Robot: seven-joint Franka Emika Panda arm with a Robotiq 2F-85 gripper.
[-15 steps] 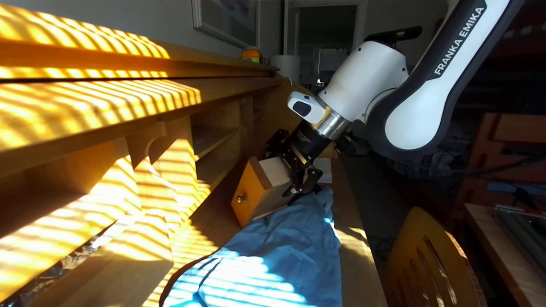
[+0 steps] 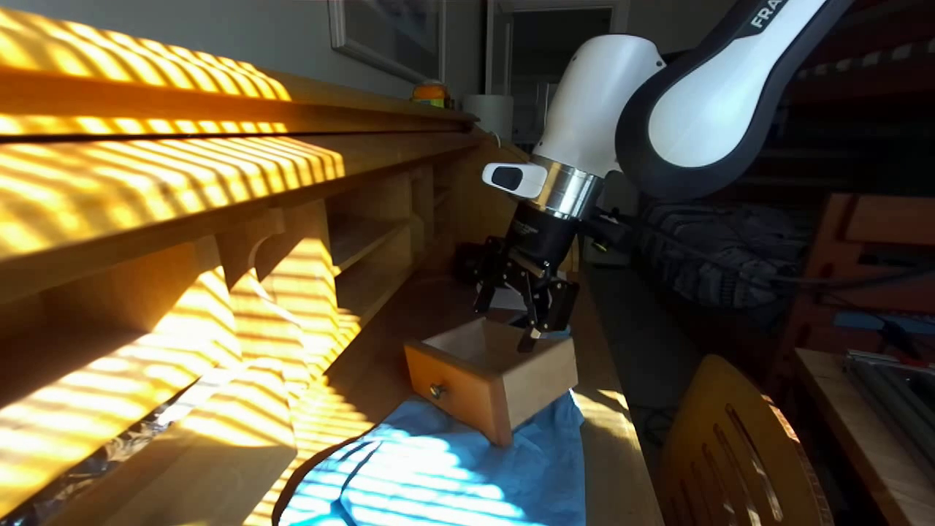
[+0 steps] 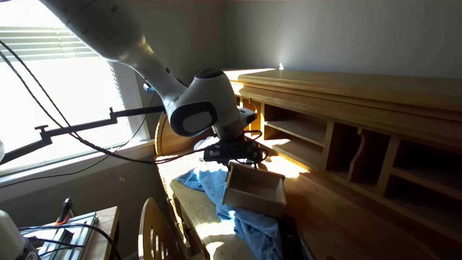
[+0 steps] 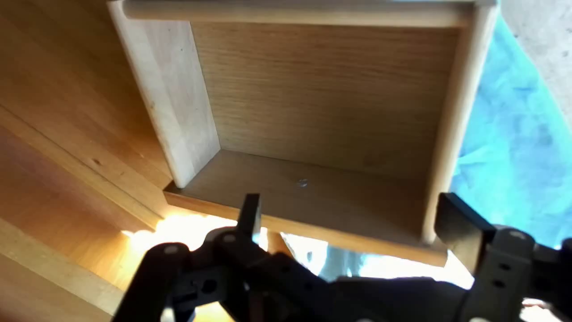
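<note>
A small wooden drawer with a round knob on its orange-brown front rests partly on a blue cloth, its open side facing up. Its inside looks empty in the wrist view. Over the drawer's far part hangs my gripper, fingers wide apart. Seen from the wrist, the gripper has its fingers near the drawer's front panel, one of them close to a side wall's end. Whether they touch the wood cannot be told. In exterior view 2 the arm hides the fingertips.
A desk hutch with open cubbies runs along the wall side. A wooden chair stands at the desk's open side. Bare desktop lies between drawer and hutch. Cables trail from the arm.
The drawer was tilted, with the gripper at its side wall. Now it sits with its opening upward, shifted right and nearer the camera. My gripper has shifted a little and stands more upright.
</note>
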